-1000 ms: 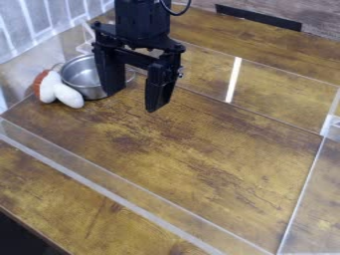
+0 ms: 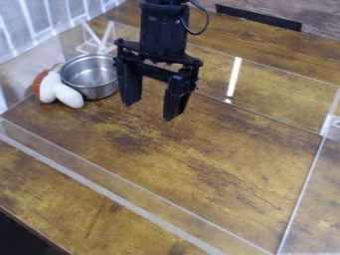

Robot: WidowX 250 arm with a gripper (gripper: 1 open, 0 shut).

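Observation:
My black gripper hangs over the middle-back of the wooden table, its two fingers spread wide with nothing between them. To its left stands a steel pot, partly behind the arm's side. A white plush-like object with an orange-brown part lies against the pot's left side.
Clear walls or strips border the wooden work area, which is bare at the front and right. A white brick-patterned wall stands at the back left, and a black bar at the back right.
My gripper has moved to the right and sits a little lower in the view, uncovering more of the pot. The pot and the white object have not moved.

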